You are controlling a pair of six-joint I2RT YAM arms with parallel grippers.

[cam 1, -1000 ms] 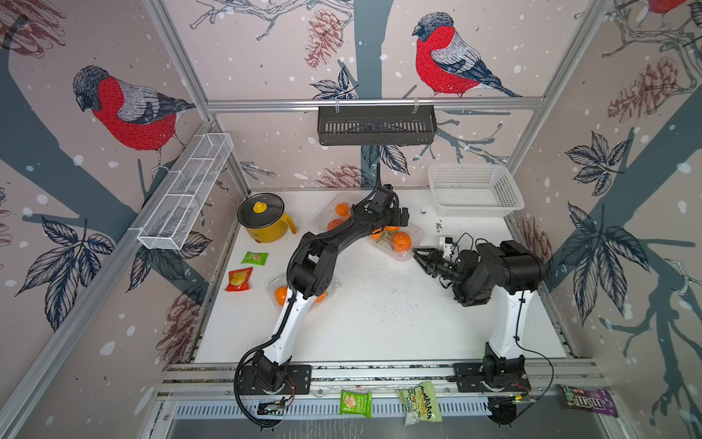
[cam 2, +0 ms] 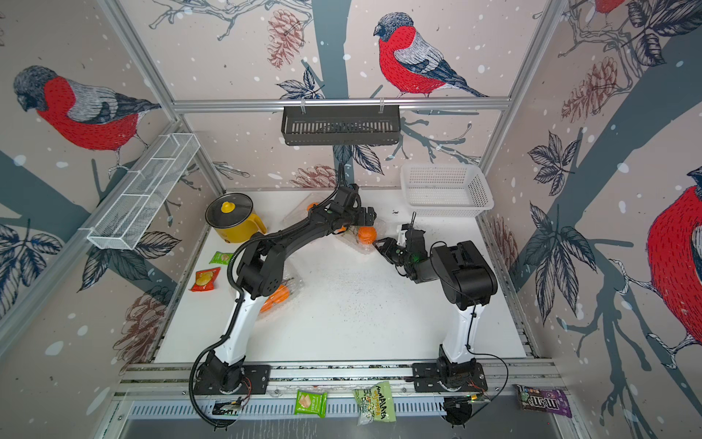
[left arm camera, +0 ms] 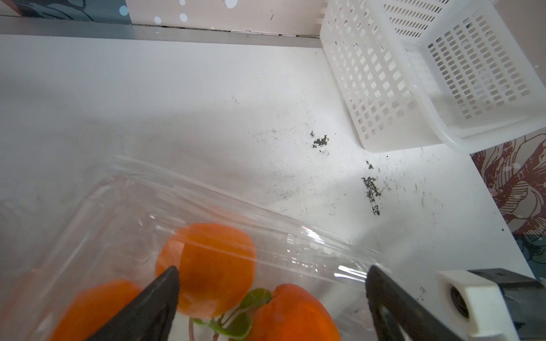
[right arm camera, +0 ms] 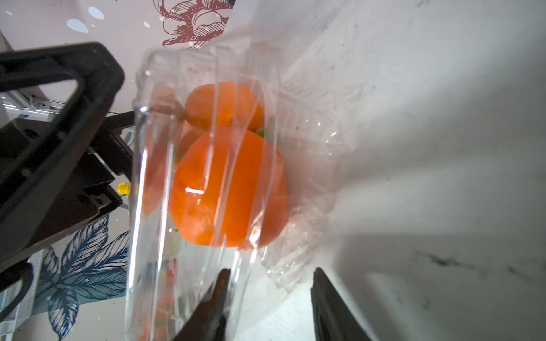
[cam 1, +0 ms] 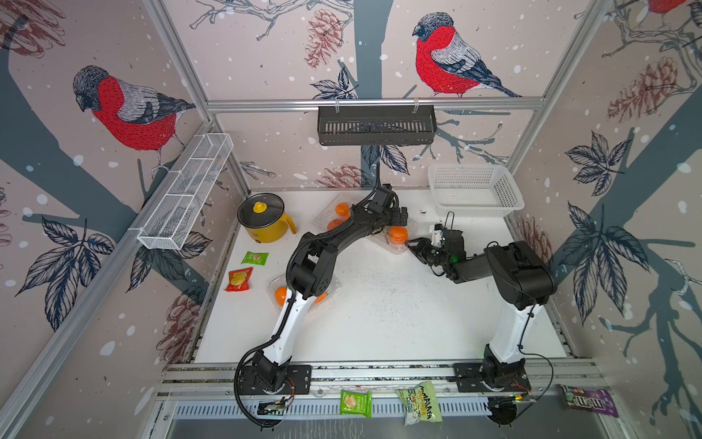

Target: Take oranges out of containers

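Observation:
A clear plastic container (cam 1: pixel 391 241) at the table's middle holds oranges (right arm camera: pixel 227 187) and a green sprig (left arm camera: pixel 239 324). My left gripper hangs open over it, with oranges visible between its fingers but none gripped. My right gripper is at the container's right end, fingers apart, one of them against or just beside the plastic wall. A second clear container (cam 1: pixel 325 213) with oranges lies behind the left arm, and a third (cam 1: pixel 329 289) with carrots lies at the front left, partly hidden by that arm.
A white basket (cam 1: pixel 475 190) stands at back right, a yellow pot (cam 1: pixel 259 226) at back left. Small packets (cam 1: pixel 239 279) lie at left. A black rack (cam 1: pixel 376 128) hangs at the back. The front middle and right of the table are largely clear.
My right gripper has moved back and slightly left against the container, which has shifted a little in the same direction. The left arm looks still.

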